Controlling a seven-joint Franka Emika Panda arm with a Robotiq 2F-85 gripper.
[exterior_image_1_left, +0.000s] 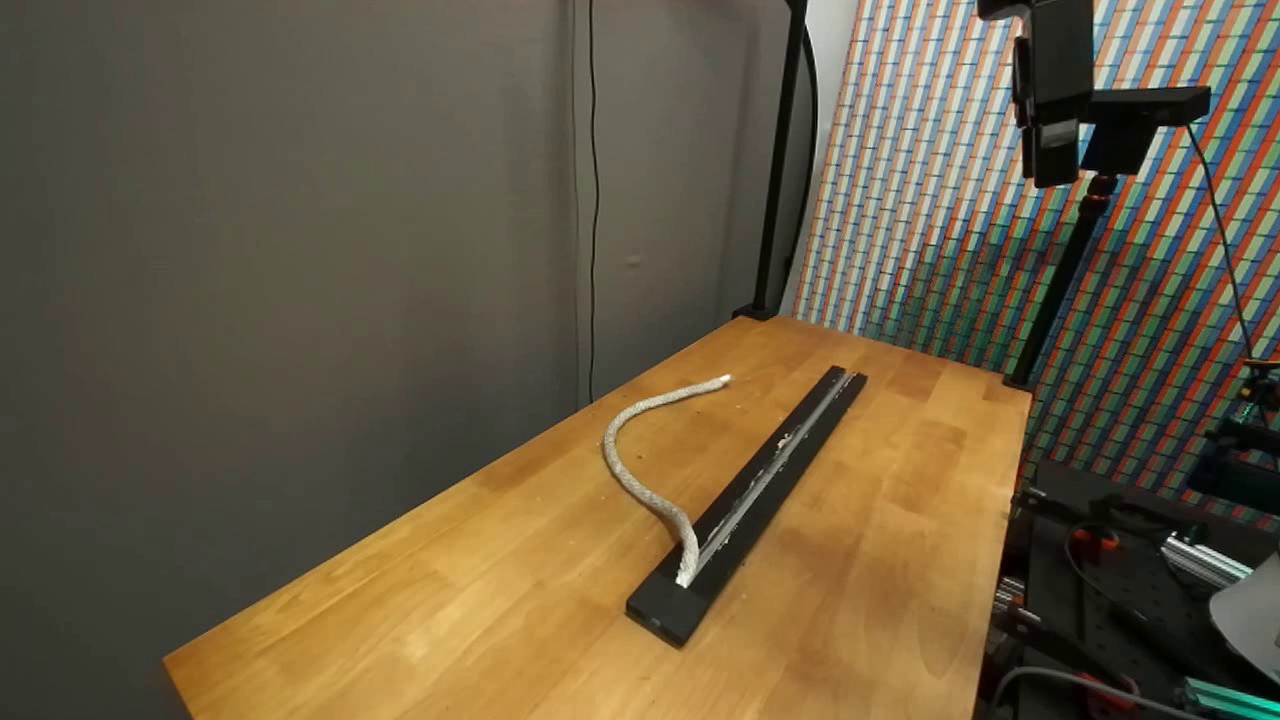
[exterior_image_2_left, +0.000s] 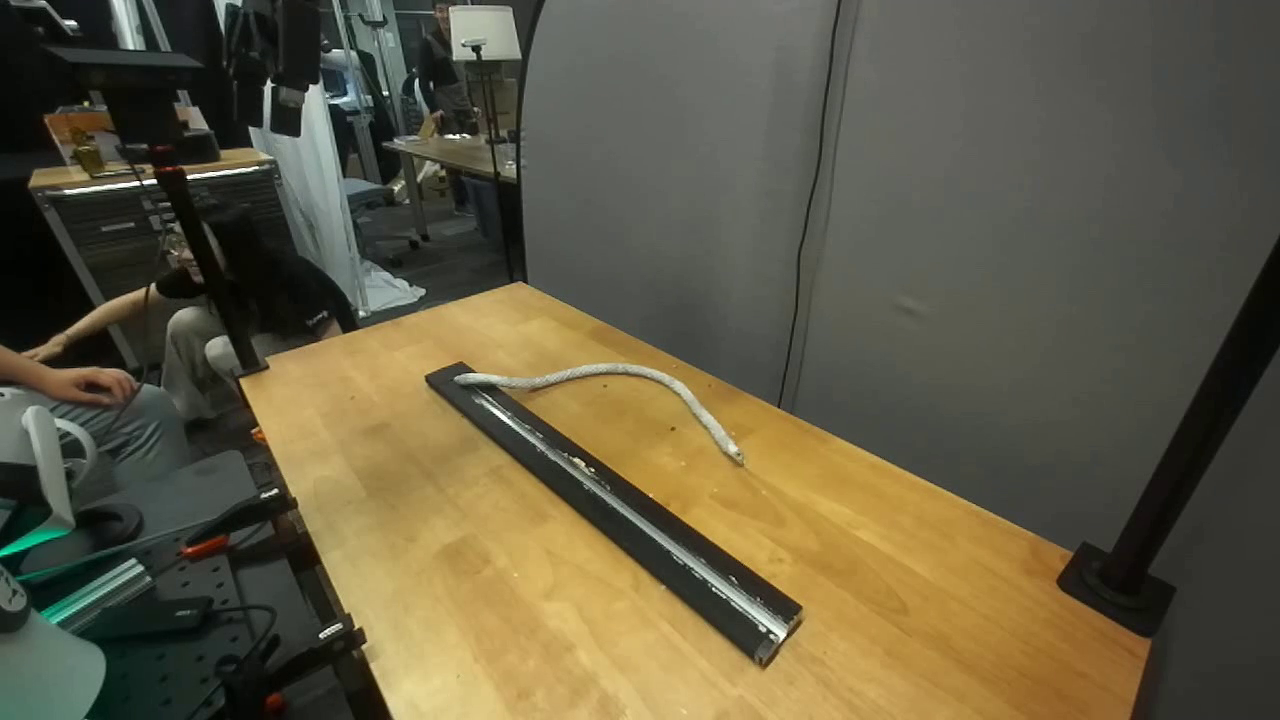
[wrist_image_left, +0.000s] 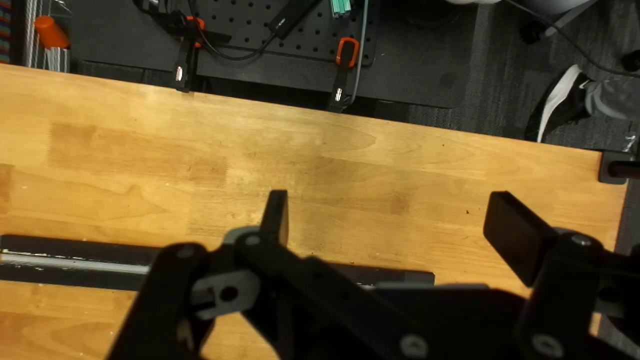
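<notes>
A pale braided rope (exterior_image_1_left: 618, 462) lies in a curve on the wooden table. One end rests on the near end of a long black grooved bar (exterior_image_1_left: 777, 474), and the other end lies free on the wood. From the opposite side, the rope (exterior_image_2_left: 636, 370) arches off the bar (exterior_image_2_left: 624, 518) in the same way. My gripper stands open high above the table, its fingers wide apart with nothing between them. Its body hides part of the bar (wrist_image_left: 78, 261) in the wrist view, where the rope cannot be seen. Exterior view 1 shows the gripper (exterior_image_1_left: 1051, 156) at the upper right, well clear of both.
Black posts (exterior_image_1_left: 777, 168) stand at the table's corners. Clamps (wrist_image_left: 342, 78) grip one long edge, beside a dark perforated board (wrist_image_left: 252, 24). A grey partition (exterior_image_2_left: 1020, 180) runs along the other long side. The table (exterior_image_2_left: 396, 480) is bare around the bar and rope.
</notes>
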